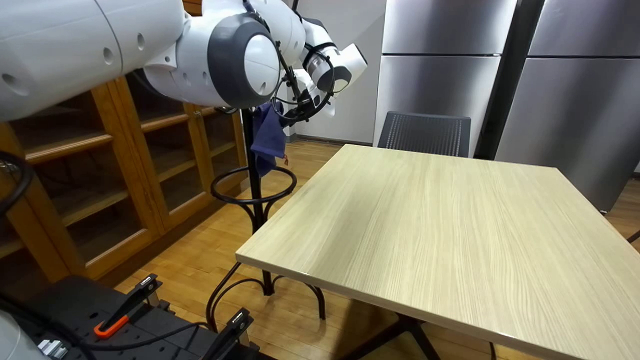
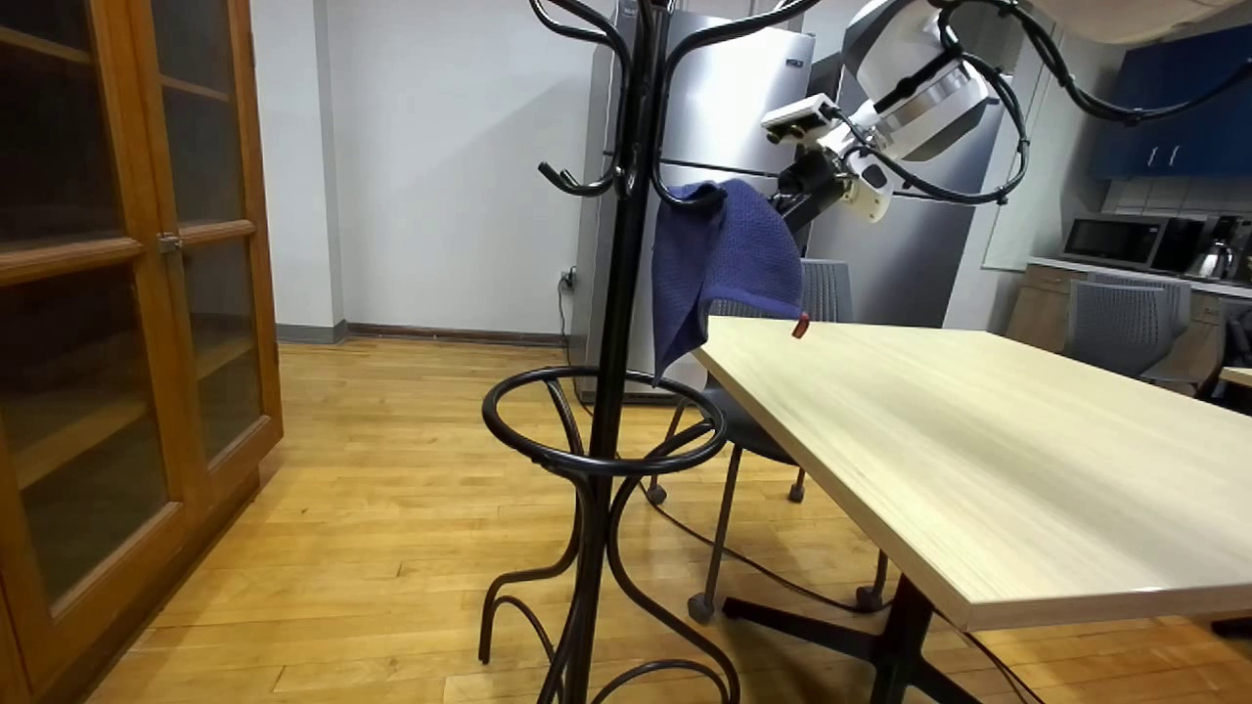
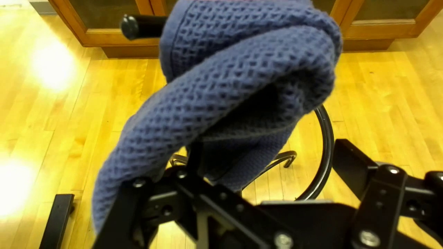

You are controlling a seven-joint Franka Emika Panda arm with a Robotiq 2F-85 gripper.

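A blue waffle-weave cloth [image 2: 730,252] hangs from a lower hook of the black coat stand [image 2: 622,305], left of the table. My gripper is open right beside it, spread wide in the wrist view. The right finger [image 3: 353,166] stands clear of the cloth, over the floor. Across the left finger side, the folded cloth [image 3: 232,83] passes close and covers part of the finger; whether they touch, I cannot tell. One hook end [image 3: 143,27] pokes out beyond the fold. In exterior view 1 the arm mostly hides the gripper, with the cloth [image 1: 268,135] just below.
The pale wooden table [image 1: 444,234] is bare. The stand's round ring [image 2: 505,440] sits below the cloth. A wooden glass-door cabinet [image 2: 141,293] is on the left, and a dark chair [image 1: 426,133] stands behind the table.
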